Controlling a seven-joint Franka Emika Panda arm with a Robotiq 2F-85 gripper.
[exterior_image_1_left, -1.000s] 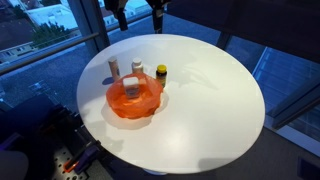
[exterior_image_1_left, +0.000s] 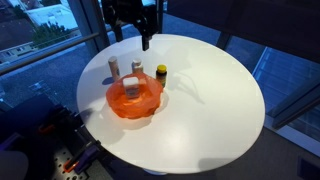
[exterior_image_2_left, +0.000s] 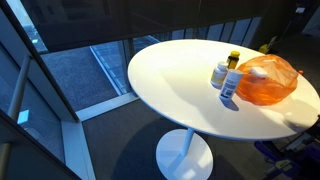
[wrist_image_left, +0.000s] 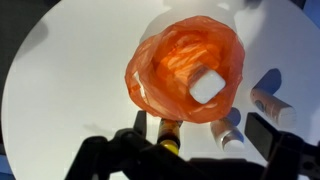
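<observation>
An orange plastic bag (exterior_image_1_left: 148, 103) stands open on the white round table, with a white bottle (wrist_image_left: 206, 85) inside it. Beside the bag are a dark bottle with a yellow top (exterior_image_1_left: 161, 74), a white bottle (exterior_image_1_left: 137, 67) and a slimmer pale bottle (exterior_image_1_left: 114, 68). In exterior view 2 the bag (exterior_image_2_left: 268, 88) is at the right, the bottles to its left. My gripper (exterior_image_1_left: 132, 39) hangs above the table behind these bottles, open with nothing between its fingers. From the wrist, the gripper spans wide, the white bottle (wrist_image_left: 228, 137) showing below between the fingers.
The round table (exterior_image_1_left: 215, 90) is bare across its right side and front. Windows and dark blinds (exterior_image_2_left: 85, 25) stand behind it. Dark equipment with a perforated metal plate (exterior_image_1_left: 75, 160) sits off the table's near left edge.
Over the last second my gripper has come down and a little left in exterior view 1, still open. The bag and the bottles have stayed where they were.
</observation>
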